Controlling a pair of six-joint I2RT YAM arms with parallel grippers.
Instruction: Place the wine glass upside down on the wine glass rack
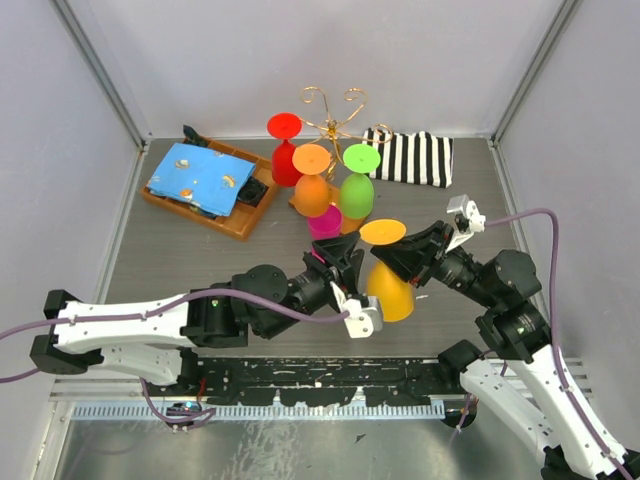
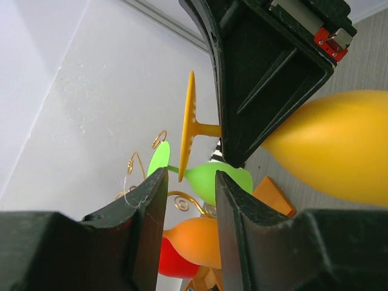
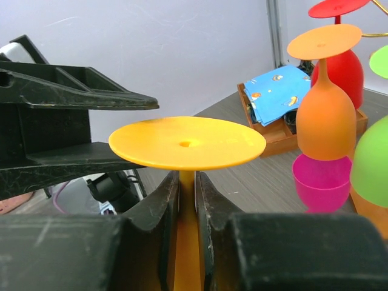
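The yellow-orange wine glass [image 1: 390, 295] hangs upside down above the table, its flat base uppermost. My right gripper is shut on its stem, just under the base [image 3: 188, 142]. My left gripper stands part open, nothing clamped in it. In the left wrist view, the base's edge reaches the gap between its fingertips; in the right wrist view, one finger [image 3: 115, 97] is above the disc and the other passes below its rim. The gold rack [image 1: 333, 128] carries red [image 1: 285, 165], orange [image 1: 311, 190] and green [image 1: 358, 190] glasses, all upside down.
A pink cup-shaped piece [image 1: 326, 222] shows below the hanging glasses. At the back left is a wooden tray [image 1: 238, 228] with a blue cloth [image 1: 200, 178]; a striped cloth [image 1: 418, 158] lies back right. Table right of the rack is clear except for the striped cloth.
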